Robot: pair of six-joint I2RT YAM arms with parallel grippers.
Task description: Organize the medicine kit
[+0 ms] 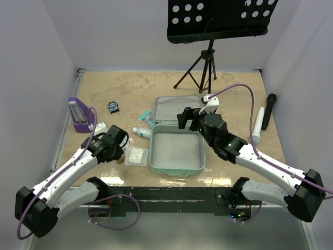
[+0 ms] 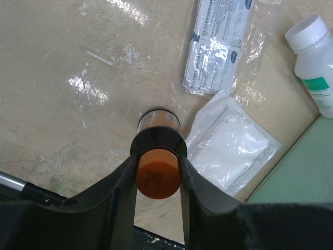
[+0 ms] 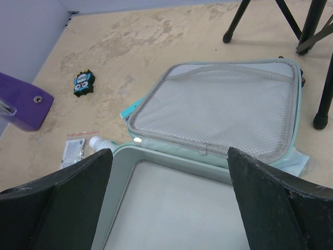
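Observation:
Pressed between the fingers of my left gripper is a dark bottle (image 2: 158,175) with an orange-brown cap, upright, seen from above. Right of it lie a clear packet of white gauze (image 2: 229,143) and a bag of printed sachets (image 2: 216,52). The white bottle with a green label (image 1: 141,132) is on its side against the case. The green case (image 1: 178,171) lies open and its main compartment looks empty; its mesh lid (image 1: 177,109) is folded back. Over the case's back right corner, my right gripper stands open with nothing between its fingers.
A blue packet (image 1: 148,119) lies by the lid's left side. Farther left are a small black-and-blue item (image 1: 113,107) and a purple holder (image 1: 80,115). A tripod stand (image 1: 201,73) rises behind the case. The table's back edge is clear left of the stand.

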